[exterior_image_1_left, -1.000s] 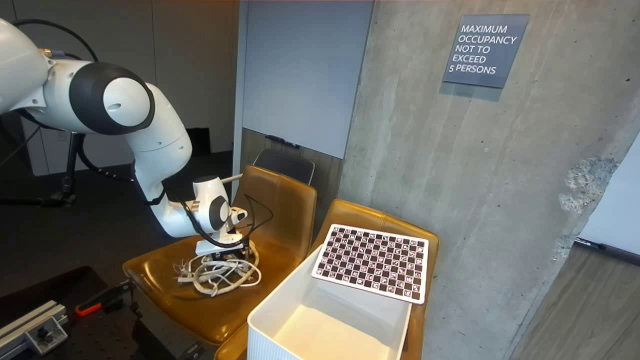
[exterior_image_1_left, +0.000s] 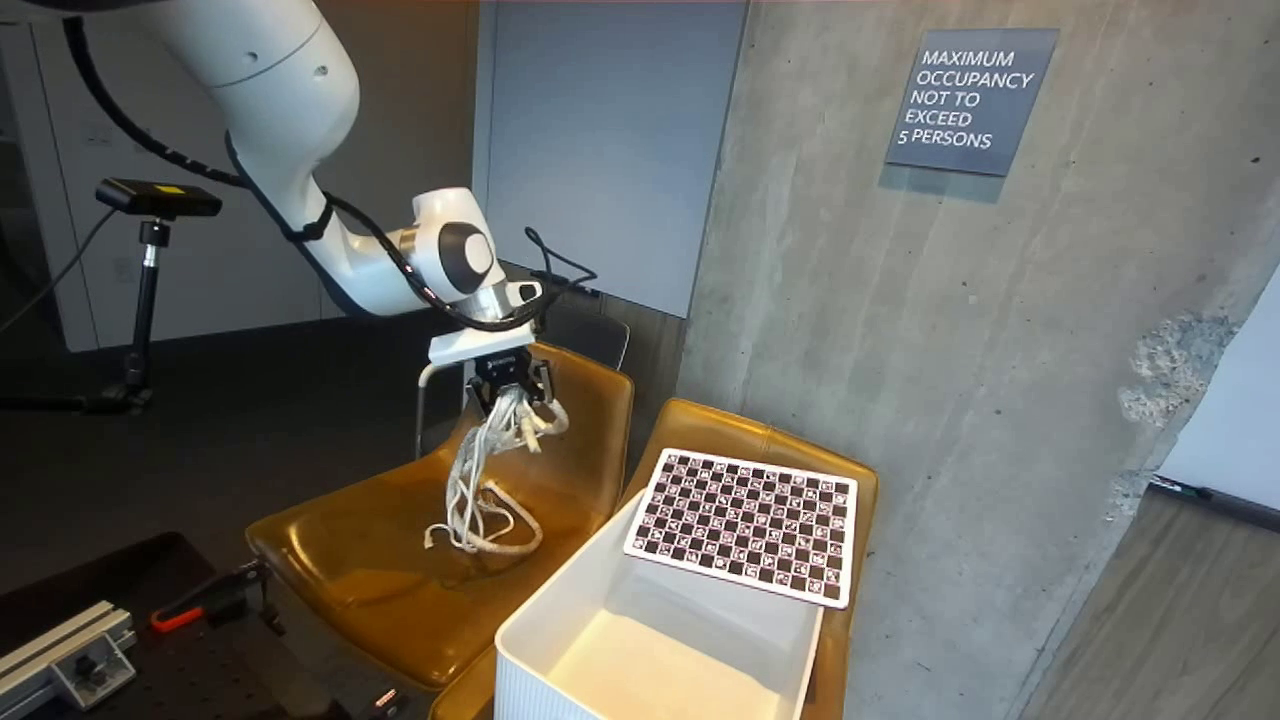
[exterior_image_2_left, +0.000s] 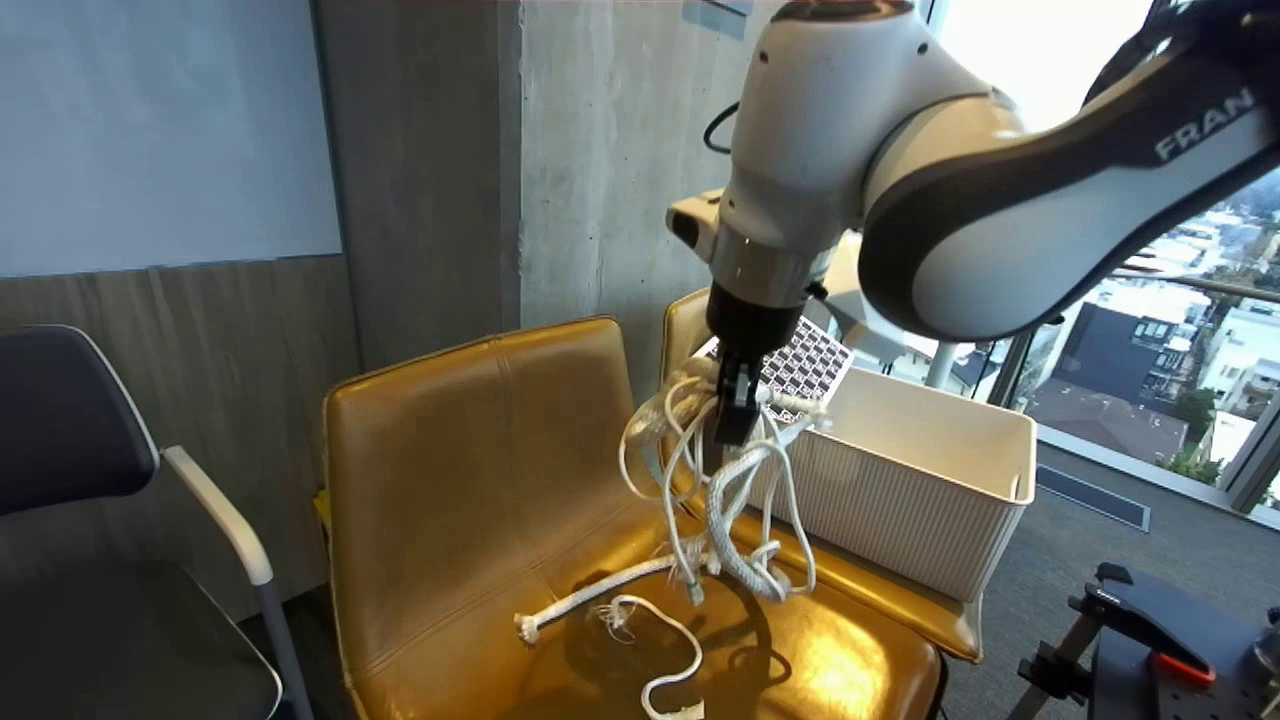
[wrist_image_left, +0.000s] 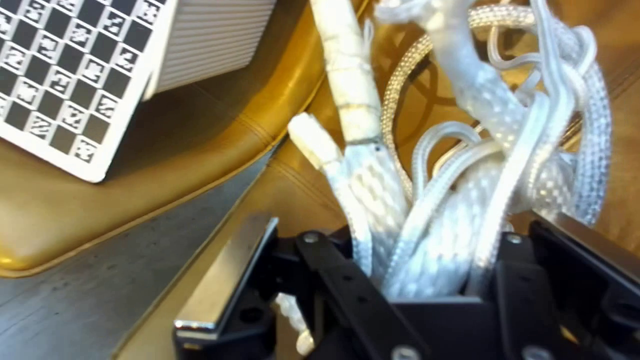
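A tangled bundle of white ropes (exterior_image_1_left: 470, 474) hangs from my gripper (exterior_image_1_left: 510, 390), which is shut on it above the tan chair (exterior_image_1_left: 372, 528). Thick braided strands and thin cords (wrist_image_left: 543, 114) spread out around the fingers in the wrist view, and they hide the exact point of grip. Exterior view 2 shows the bundle's loops (exterior_image_2_left: 720, 510) dangling over the seat. Below them a thick rope piece (exterior_image_2_left: 600, 586) and a thin frayed cord (exterior_image_2_left: 690, 666) rest on the seat; whether these connect to the bundle is hard to tell.
On a second tan chair stands a white ribbed bin (exterior_image_1_left: 564, 614), open at the top and empty where visible. A checkered board (exterior_image_1_left: 750, 522) covers its far end. A dark table with a clamp (exterior_image_1_left: 210, 596) occupies the front left.
My gripper has risen from the seat and shifted slightly right, lifting the rope bundle. The ropes were heaped on the chair and now hang down. The bin and board have not moved.
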